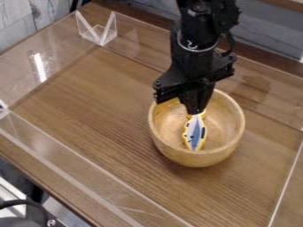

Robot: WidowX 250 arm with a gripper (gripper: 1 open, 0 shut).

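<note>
A light wooden bowl [171, 151] sits on the wooden table, right of centre. Inside it lies a small yellow, white and blue object [194, 131], upright-long in the view. My black gripper [189, 99] is over the bowl from behind, its fingertips just above the far end of the object. Whether the fingers touch it or how far they are apart is hard to make out.
A clear V-shaped holder [97, 27] stands at the back left. The left and front of the table [83, 124] are bare wood. A wall edge runs along the back right.
</note>
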